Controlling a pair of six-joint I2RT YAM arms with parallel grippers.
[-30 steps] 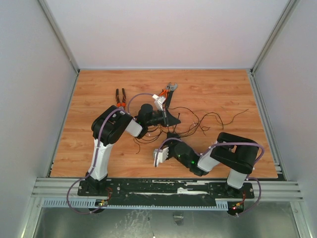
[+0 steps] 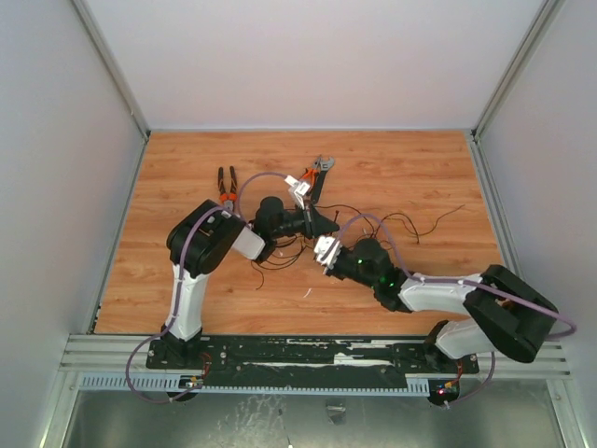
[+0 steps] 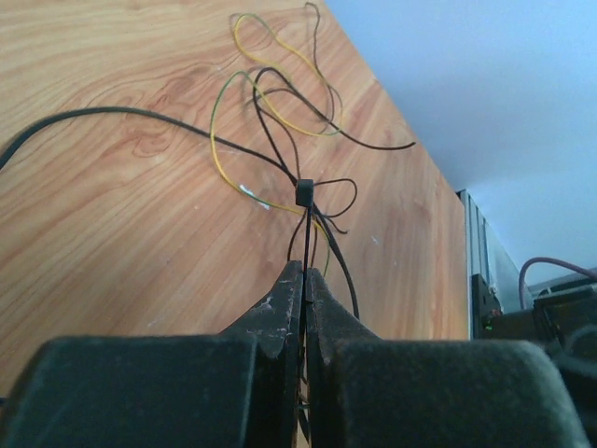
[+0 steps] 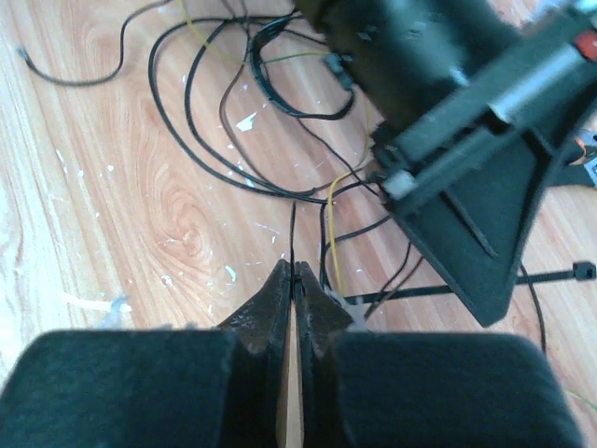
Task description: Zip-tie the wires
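Note:
My left gripper is shut on a black zip tie, whose square head [image 3: 304,193] sticks out past the fingertips. In the right wrist view the zip tie [image 4: 550,277] passes by the left fingers, its strap running toward the right gripper. My right gripper is shut close beside the left one. A thin dark strip [image 4: 292,229] shows at its fingertips; I cannot tell whether it is the tie's tail or is held. The black wires [image 4: 233,173] and a yellow wire [image 4: 332,224] lie bunched on the table beneath both grippers.
Orange-handled pliers [image 2: 228,191] lie at the back left, and a wrench [image 2: 323,173] lies behind the left gripper. Loose wire ends [image 2: 448,213] trail rightward. Bare wood shows at the left, front and back right.
The right gripper has moved from the table's front area back and to the right, close to the left gripper. The left arm has shifted only slightly; the tools lie as before.

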